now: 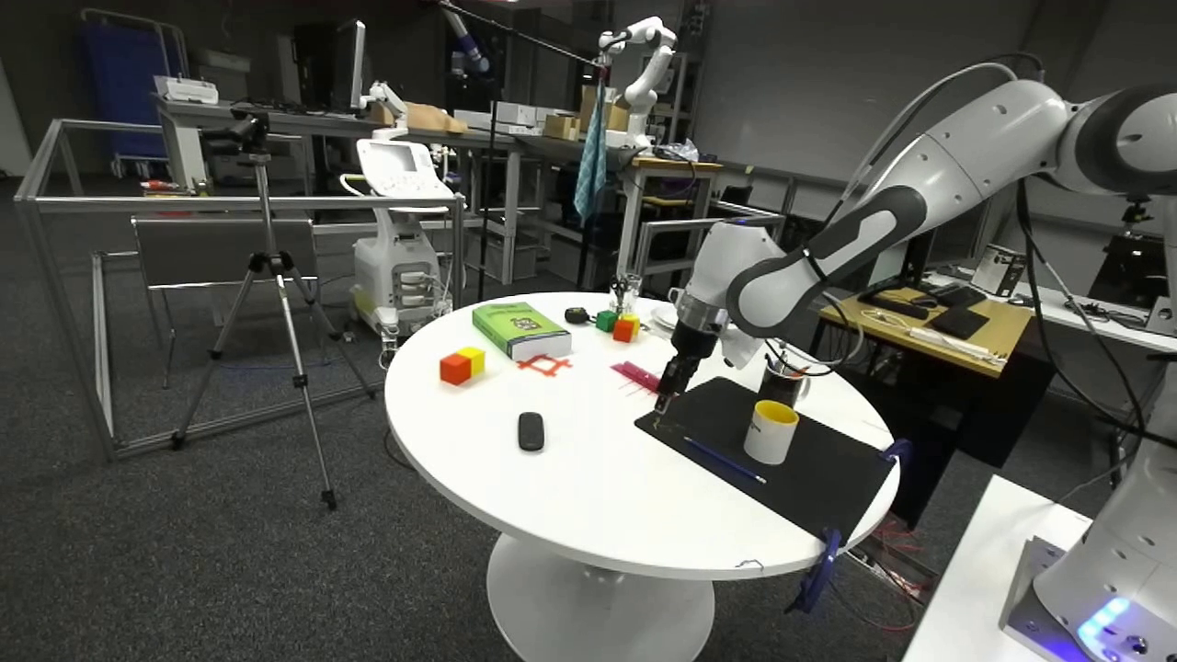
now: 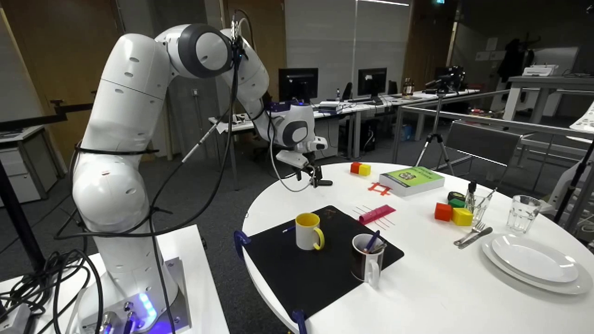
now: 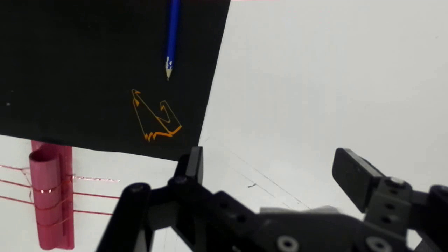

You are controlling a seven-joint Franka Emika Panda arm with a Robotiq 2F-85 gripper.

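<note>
My gripper stands open over bare white table just off the corner of the black mat (image 3: 84, 71), with nothing between its fingers. In exterior view 1 the gripper (image 1: 664, 403) hangs low and tilted by the mat's left corner. A blue pencil (image 3: 172, 35) lies on the mat, its point toward an orange-outlined mark. On the mat stand a white mug with a yellow inside (image 2: 307, 233) and a dark mug holding pens (image 2: 367, 260). A dark oblong case (image 1: 531, 431) lies on the table to the gripper's left in exterior view 1.
A pink tube-like piece (image 3: 46, 193) with thin red lines lies by the mat. Farther off are a green book (image 1: 521, 331), red and yellow blocks (image 1: 462, 365), and plates (image 2: 534, 259). Clear table lies around the dark case.
</note>
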